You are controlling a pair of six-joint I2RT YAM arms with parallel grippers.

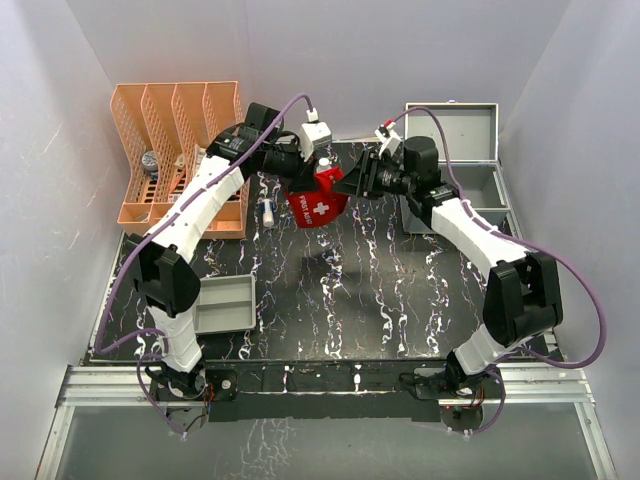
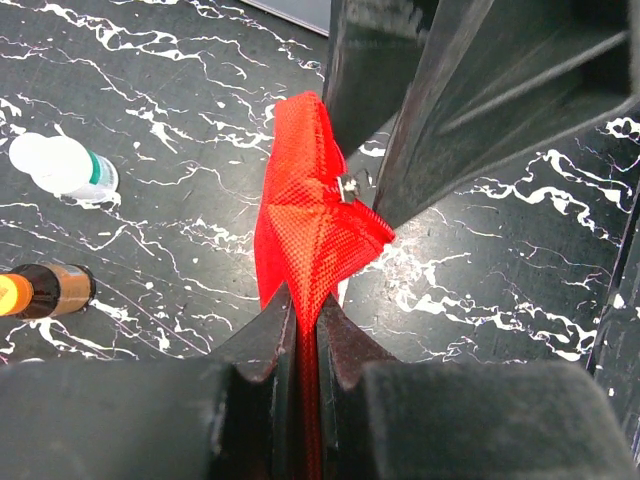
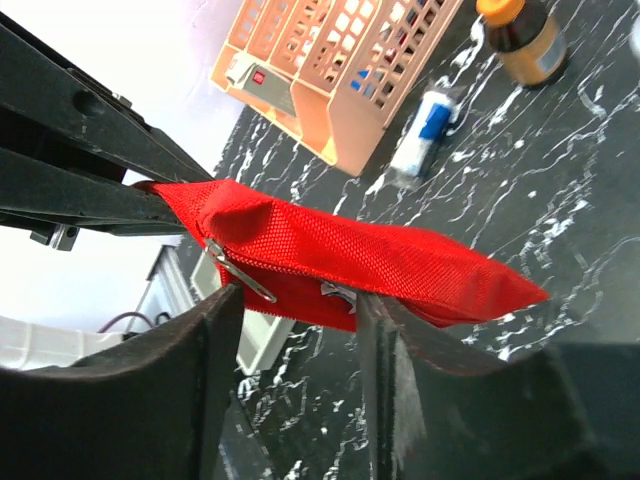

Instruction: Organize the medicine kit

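Note:
A red first aid pouch (image 1: 318, 207) with a white cross hangs above the table's middle. My left gripper is shut on the pouch's top edge, red cloth (image 2: 300, 235) pinched between its fingers. At the pouch's right end, my right gripper stands partly open. Its fingers (image 3: 226, 335) are spread, with the zipper edge in front of them and a metal zipper pull (image 3: 238, 272) near the left one. The left wrist view shows the dark right fingers (image 2: 440, 130) close by the small zipper end (image 2: 348, 187). Whether they touch the cloth, I cannot tell.
An orange divided rack (image 1: 180, 150) stands back left, an open grey case (image 1: 455, 185) back right. A grey tray (image 1: 226, 303) sits front left. Behind the pouch are a brown bottle (image 2: 48, 291) and a white bottle (image 2: 65, 167). Front right table is clear.

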